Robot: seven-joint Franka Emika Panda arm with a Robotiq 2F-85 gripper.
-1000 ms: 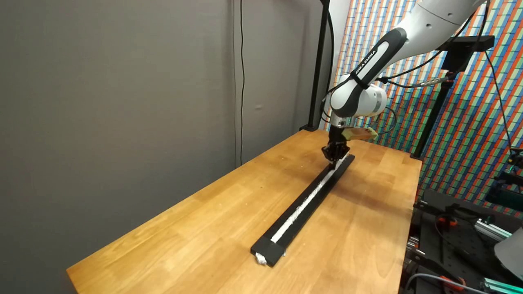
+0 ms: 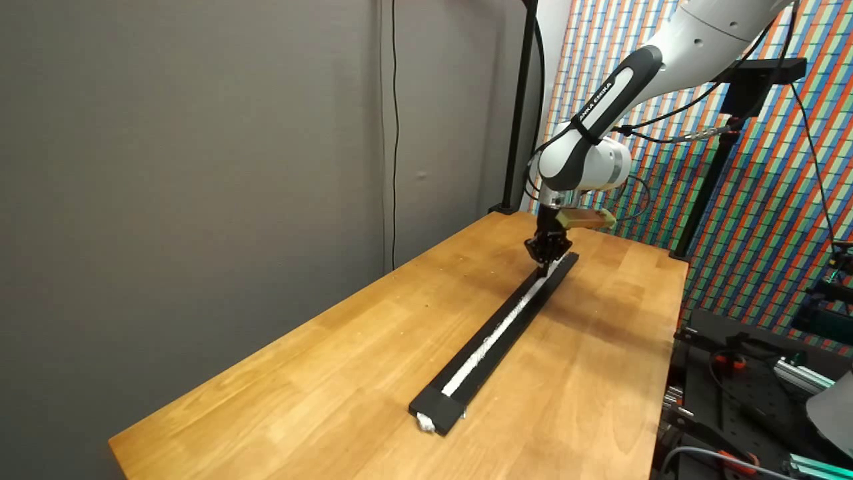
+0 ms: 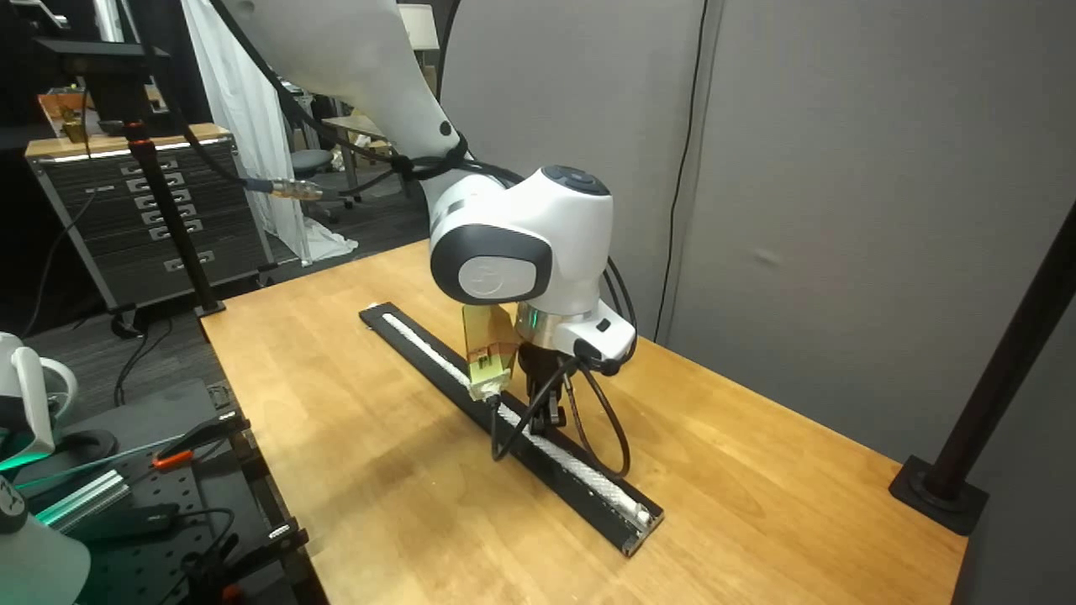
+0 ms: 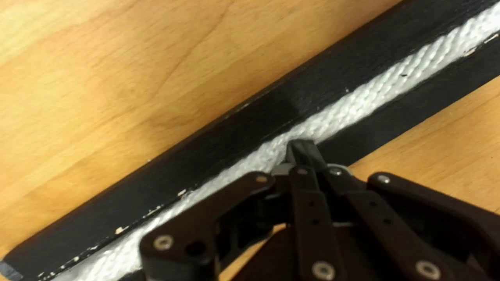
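A white braided rope [image 4: 370, 93] runs along the groove of a long black channel [image 4: 281, 96] lying on the wooden table. In the first exterior view the rope [image 2: 497, 336] lies in the channel [image 2: 432, 396], and its frayed end pokes out at the near end. My gripper points down with its fingers shut together, tips at the rope; nothing shows between them. Contact is likely, but how hard they press cannot be told. In the second exterior view, the rope [image 3: 595, 482] follows the channel [image 3: 580, 507] to its near end, and a cable partly hides my gripper.
The wooden table [image 2: 320, 376] is clear on both sides of the channel. A black post [image 3: 953, 444] stands at a table corner, and another post [image 2: 704, 192] rises by the far right one. A grey wall [image 2: 240, 160] borders one long side.
Very little differs. The arm and gripper keep almost the same place over the channel, and the rope and channel look unmoved.
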